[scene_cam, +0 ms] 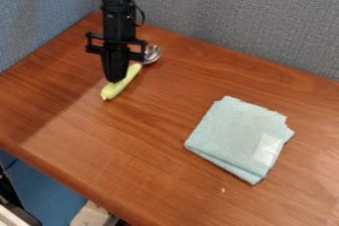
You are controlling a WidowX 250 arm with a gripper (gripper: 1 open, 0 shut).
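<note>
My black gripper (pixel 115 69) is low over the wooden table, at the upper end of a pale yellow elongated object (pixel 118 87) that lies slanted on the tabletop. A shiny metal spoon-like head (pixel 151 54) shows just right of the gripper, its other parts hidden. The fingertips overlap the yellow object; I cannot tell whether they are closed on it. On the right side of the table lies a folded pale blue-green cloth (pixel 236 138).
Grey padded walls (pixel 225 22) border the table at the back and left. The middle and front of the tabletop (pixel 146 161) are clear. The front-left edge drops to a blue floor.
</note>
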